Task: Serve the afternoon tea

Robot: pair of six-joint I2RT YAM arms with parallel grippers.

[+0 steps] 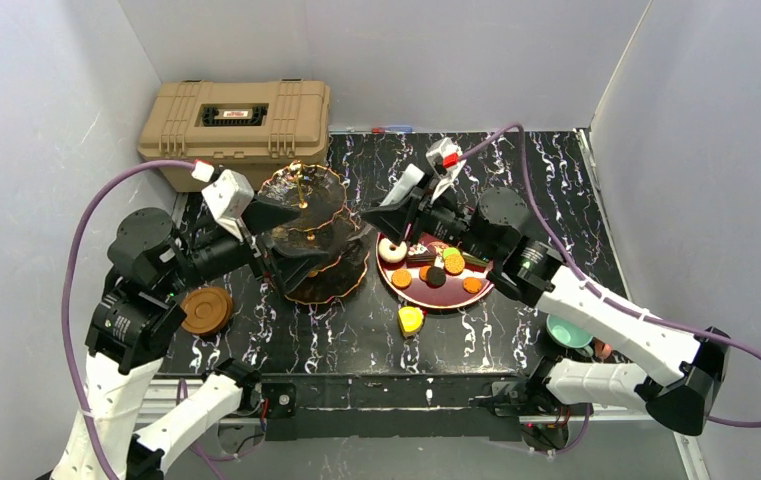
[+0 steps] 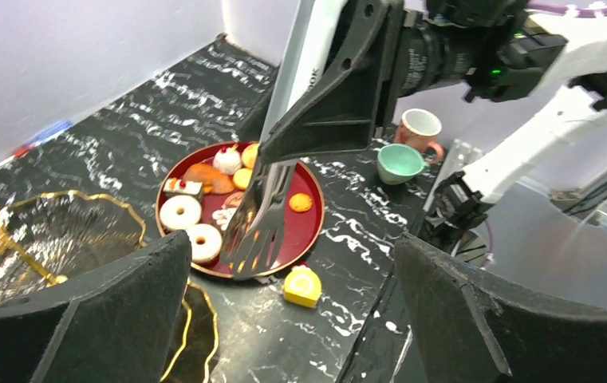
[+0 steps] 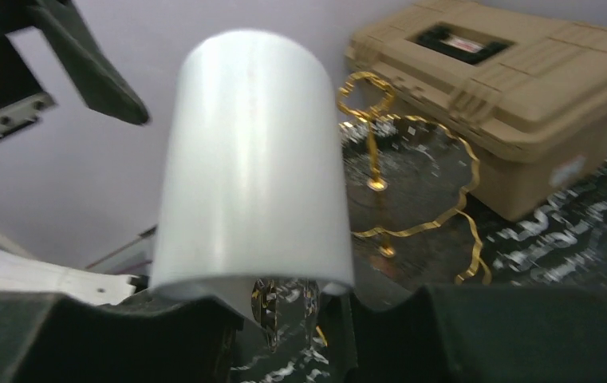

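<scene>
White-handled serving tongs [image 2: 264, 231] with slotted ends hang from my right gripper [image 1: 384, 218], which is shut on them. Their white handle [image 3: 252, 159] fills the middle of the right wrist view. My left gripper [image 1: 294, 243] is open and empty over the tiered black stand [image 1: 331, 285] with wavy gold rims. In the left wrist view its fingers [image 2: 124, 307] stand wide apart, clear of the tongs. A red plate [image 1: 419, 293] carries doughnuts, biscuits and other sweets, partly hidden by my right arm. One yellow cake [image 1: 410, 321] sits on the table before the plate.
A green cup [image 2: 400, 163] and a pinkish mug [image 2: 418, 129] stand at the right, by my right arm. A tan case [image 1: 234, 130] fills the back left. A round brown lid-like piece [image 1: 206, 311] lies left of the stand. The front middle table is mostly clear.
</scene>
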